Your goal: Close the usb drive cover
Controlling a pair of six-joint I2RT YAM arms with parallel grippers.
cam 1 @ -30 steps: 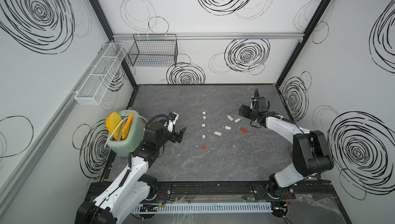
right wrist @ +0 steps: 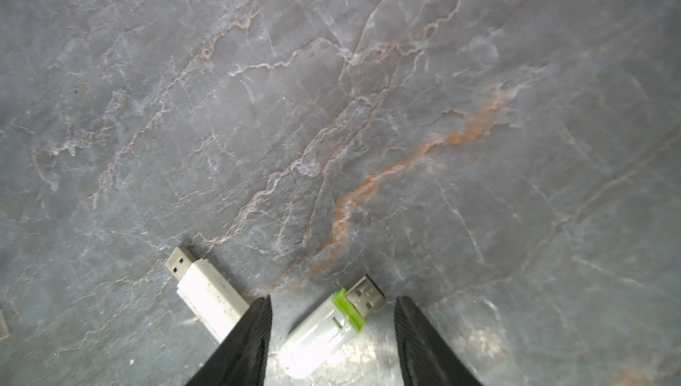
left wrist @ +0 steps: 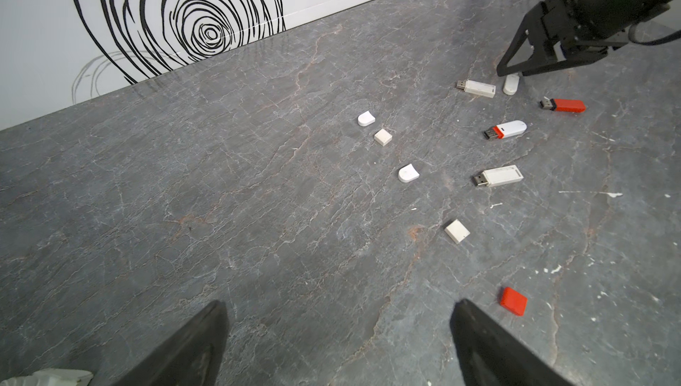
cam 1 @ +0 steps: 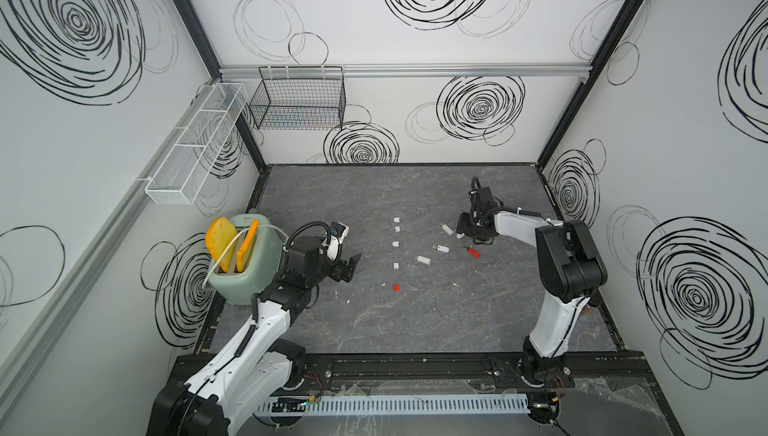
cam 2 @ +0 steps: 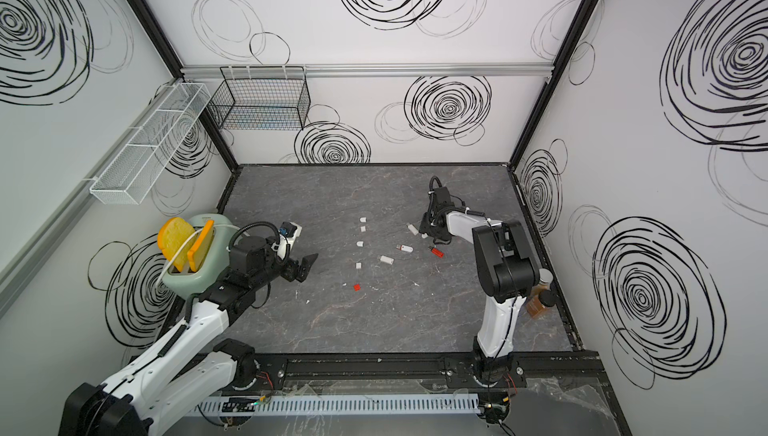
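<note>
A white USB drive with a green band (right wrist: 321,333) lies on the table between the fingers of my right gripper. Those fingers are spread apart, with the drive's metal plug pointing up and right; whether they touch it cannot be told. Just left of it lies a plain white drive (right wrist: 211,296). Farther off are a white drive with an orange band (left wrist: 505,129), another white drive (left wrist: 498,176) and a red drive (left wrist: 564,105). Loose caps form a row: several white ones and a red cap (left wrist: 513,301). My left gripper is open and empty.
A green container (cam 1: 250,276) with yellow pieces stands behind the left arm. Wire baskets (cam 1: 301,99) hang on the walls. Jars (cam 2: 541,303) stand at the right edge. The table's middle-left stretch is clear.
The right gripper has moved left and down toward the table, now covering much of the green-banded drive in the top left view. The left arm and the loose caps have not visibly moved.
</note>
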